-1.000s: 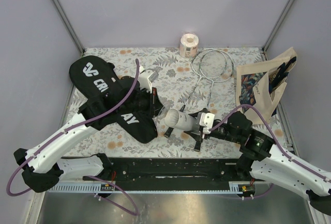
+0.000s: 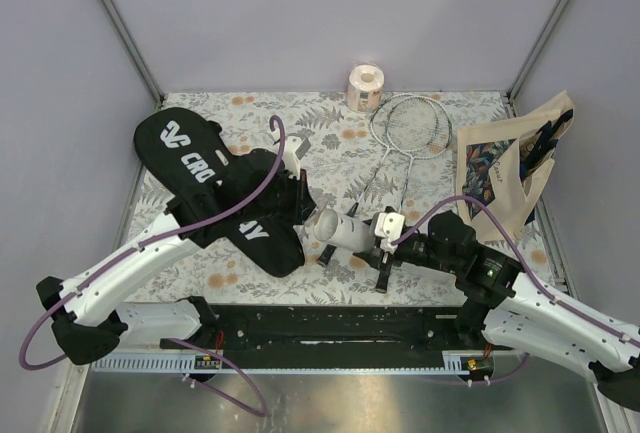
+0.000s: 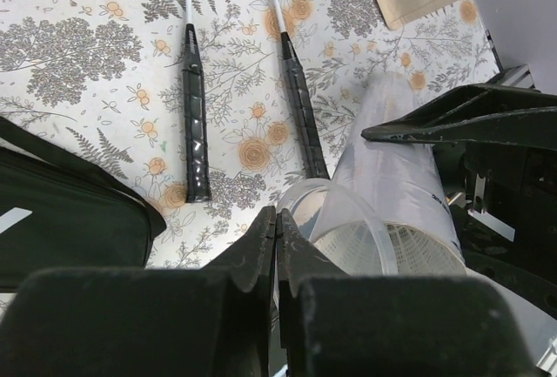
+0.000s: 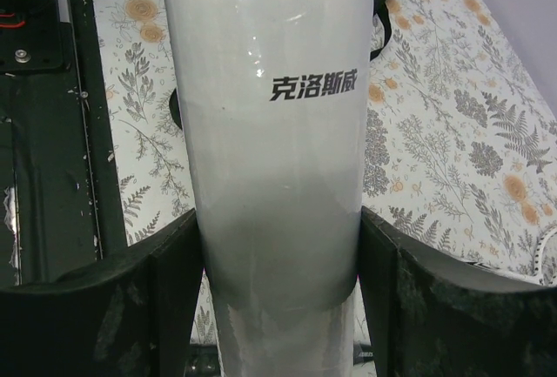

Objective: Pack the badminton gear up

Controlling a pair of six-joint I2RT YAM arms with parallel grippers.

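Note:
A white shuttlecock tube [image 2: 347, 231] with dark lettering hangs above the mat, my right gripper shut around its body. Its open mouth points left, toward my left gripper [image 2: 303, 219]. In the left wrist view the left gripper is shut, and the thin rim of a clear plastic cap [image 3: 383, 242] appears pinched at its fingertips. That cap overlaps the tube's mouth [image 3: 392, 242] in this view; whether they touch is hard to tell. Two rackets [image 2: 408, 168] lie flat, dark handles toward me. The black racket bag [image 2: 190, 153] is on the left.
At the back stands a paper roll [image 2: 365, 88]. A beige tote bag [image 2: 510, 165] with dark things in its opening is at the right. The flowered mat [image 2: 330, 133] is bare between the bag and the rackets.
The right gripper and tube have shifted slightly left and away from the front edge. My left gripper has moved slightly, turning a little. Bag, rackets, roll and tote have stayed put.

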